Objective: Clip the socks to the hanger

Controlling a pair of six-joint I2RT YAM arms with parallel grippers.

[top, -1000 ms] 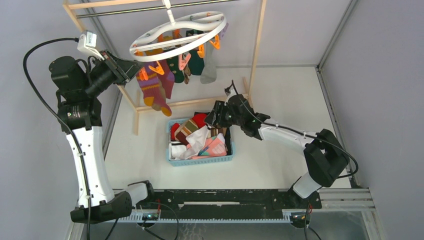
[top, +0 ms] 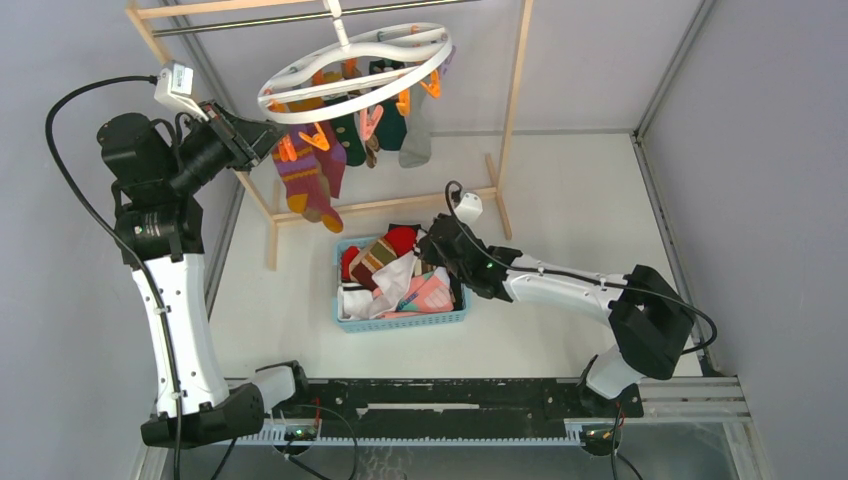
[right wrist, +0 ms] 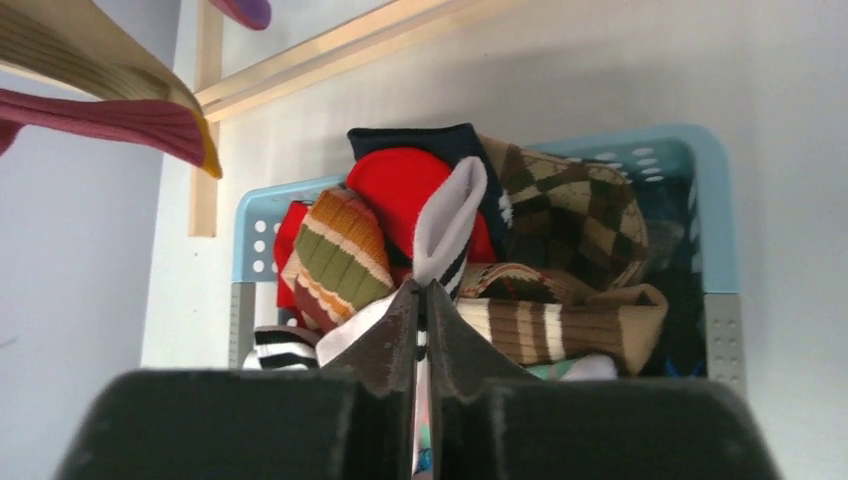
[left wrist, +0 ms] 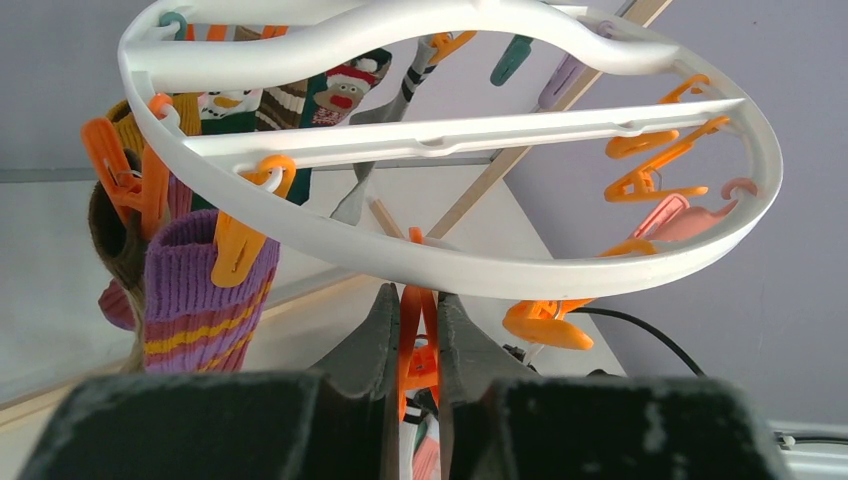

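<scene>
The white oval hanger carries several socks on clips, among them a purple striped sock and a grey sock. At its near left rim, my left gripper is shut on an orange clip that hangs empty below the ring. Low over the blue basket, my right gripper has its fingers almost together at a white sock. Fabric rises in a fold beyond the fingertips; whether it is firmly pinched cannot be told.
More socks fill the basket, including a striped one and a brown checked one. A wooden rack stands around the hanger. Hanging socks reach down behind the basket's left side. The table right of the basket is clear.
My right gripper has come down and slightly towards the front, into the socks at the basket's right rear. The left arm stays still; the hanger barely sways.
</scene>
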